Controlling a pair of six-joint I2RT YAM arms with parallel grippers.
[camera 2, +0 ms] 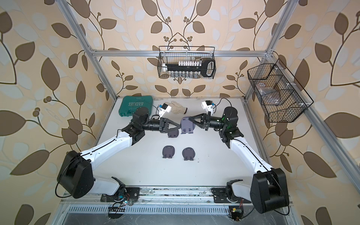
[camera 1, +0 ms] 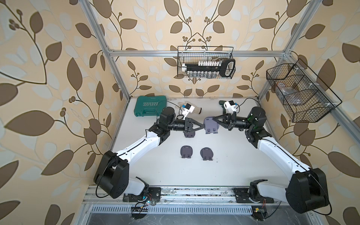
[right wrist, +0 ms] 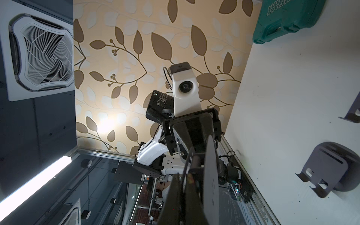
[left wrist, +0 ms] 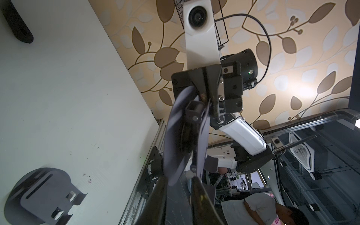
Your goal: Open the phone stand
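A folded grey phone stand [camera 1: 211, 126] hangs upright in the air between my grippers. My right gripper [camera 1: 215, 119] is shut on its edge, as both top views show. My left gripper [camera 1: 200, 126] stands just left of the stand, its fingers part open and pointing at it. In the left wrist view the stand [left wrist: 174, 142] is seen edge-on just beyond the fingertips, with plates and hinge visible. Three more grey stands lie flat on the table: two in front [camera 1: 186, 151] [camera 1: 206, 153] and one partly behind my left gripper [camera 1: 189, 134].
A green case [camera 1: 150, 101] lies at the back left of the white table, a glove and a green tool at the back. Wire baskets [camera 1: 206, 67] hang on the back and right walls. The table's front and sides have free room.
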